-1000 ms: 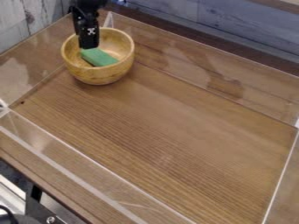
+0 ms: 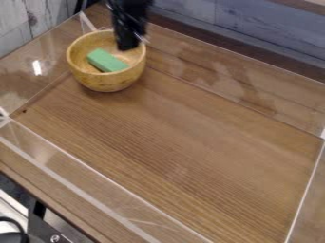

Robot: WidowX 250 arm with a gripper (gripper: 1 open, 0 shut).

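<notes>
A yellow round bowl [image 2: 105, 83] sits at the upper left of the wooden table, with a green rectangular block [image 2: 105, 60] lying inside it. My dark gripper [image 2: 127, 42] hangs at the bowl's upper right rim, partly cut off by the top edge and blurred; whether anything is between its fingers does not show clearly, and it looks shut.
The wooden table [image 2: 203, 152] is clear across its middle, right and front. Walls stand along the back and upper left. Dark cables lie off the table at the lower left corner.
My gripper has moved right, from the bowl's back left to its upper right side. The bowl and green block look about where they were.
</notes>
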